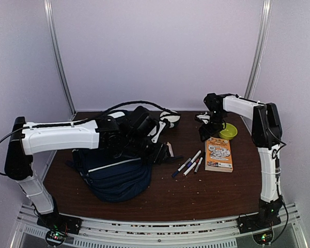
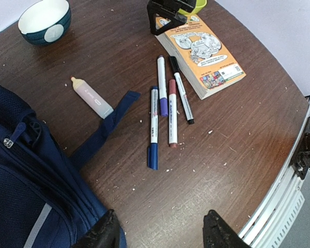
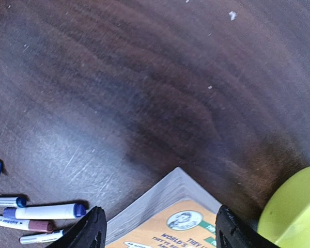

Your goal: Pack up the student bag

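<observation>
A navy backpack lies on the table's left, with my left gripper open above its right edge, nothing between the fingers. An orange book lies on the right. Left of it are several markers, and a pale pink bottle-shaped item lies near a bag strap. My right gripper hangs open over the far end of the book, beside a yellow-green bowl.
A teal and white bowl stands at the back. The front right of the table is bare. Walls surround the table on the back and sides.
</observation>
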